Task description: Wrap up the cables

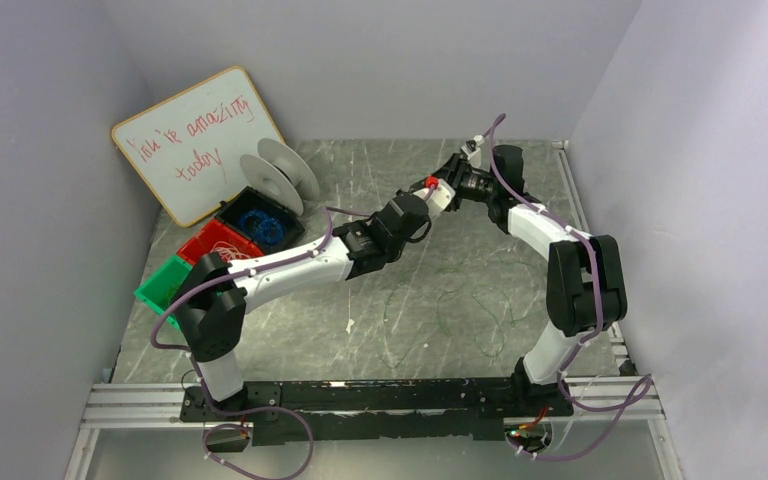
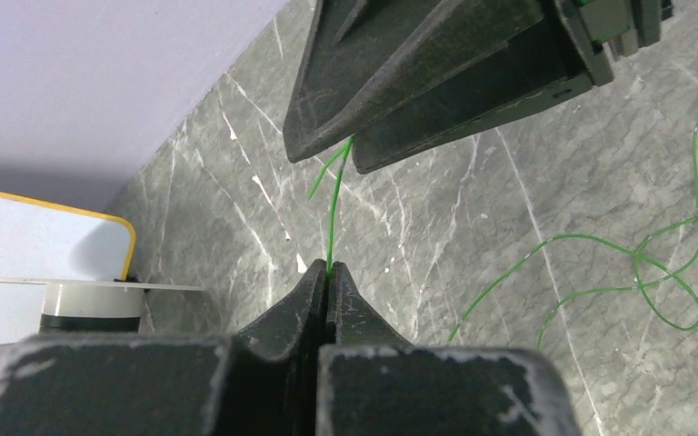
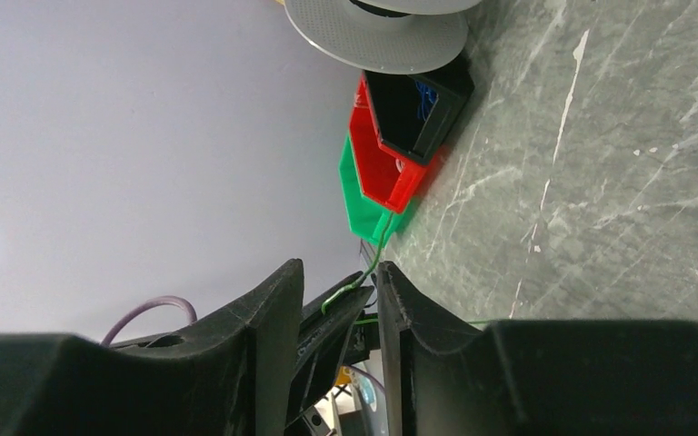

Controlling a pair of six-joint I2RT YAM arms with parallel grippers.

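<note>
A thin green cable (image 2: pixel 333 218) rises from between the shut fingers of my left gripper to my right gripper's dark fingers, just above it in the left wrist view. In the right wrist view my right gripper has a gap between its fingertips; beyond them the cable (image 3: pixel 378 243) bends over the left gripper's tip. Whether the right fingers touch it is unclear. More green cable (image 2: pixel 600 241) lies loose in loops on the marble table (image 2: pixel 454 227). In the top view the two grippers meet at the upper middle.
Black (image 1: pixel 290 225), red (image 1: pixel 196 240) and green (image 1: pixel 152 288) bins with cables stand at the left, beside a white spool (image 1: pixel 306 175) and a whiteboard (image 1: pixel 190 115). Grey walls close the sides and back. The front middle of the table holds only loose cable.
</note>
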